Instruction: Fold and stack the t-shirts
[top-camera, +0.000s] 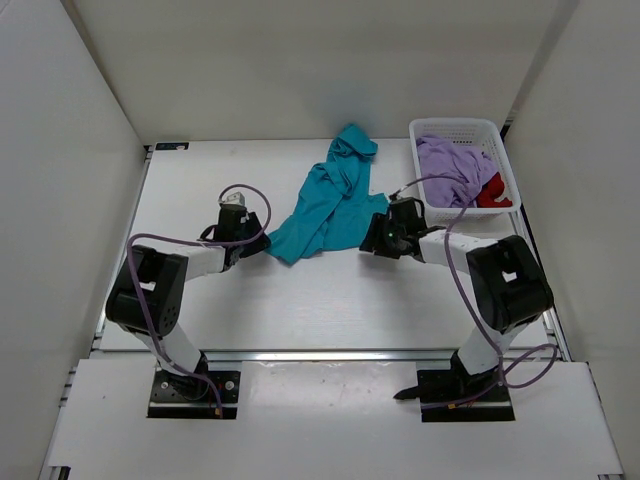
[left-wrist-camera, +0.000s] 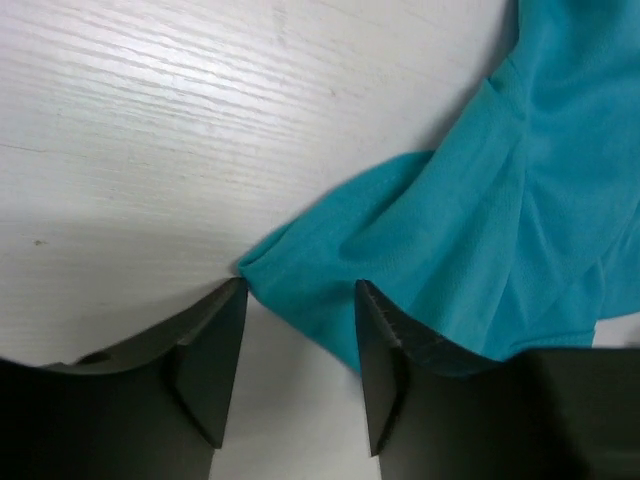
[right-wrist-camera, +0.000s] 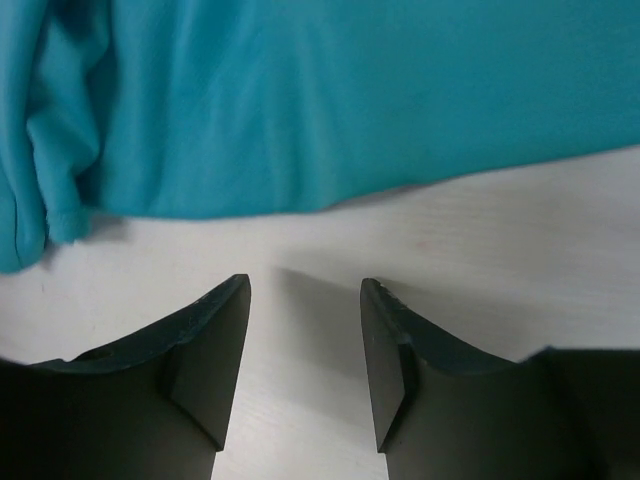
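Note:
A teal t-shirt (top-camera: 330, 205) lies crumpled and unfolded at the middle back of the table, one end bunched near the far edge. At its left corner is my left gripper (top-camera: 265, 243); in the left wrist view that gripper is part open, its fingers on either side of the shirt's tip (left-wrist-camera: 285, 275), not closed on it. My right gripper (top-camera: 370, 240) stands at the shirt's front right edge, covering that corner in the top view. The right wrist view shows the right gripper open over bare table, with the teal hem (right-wrist-camera: 330, 190) just beyond its fingertips.
A white basket (top-camera: 428, 213) at the back right holds purple cloth (top-camera: 455, 170) and red cloth (top-camera: 492, 192). The table (top-camera: 300, 310) is clear in front of the shirt and at the back left.

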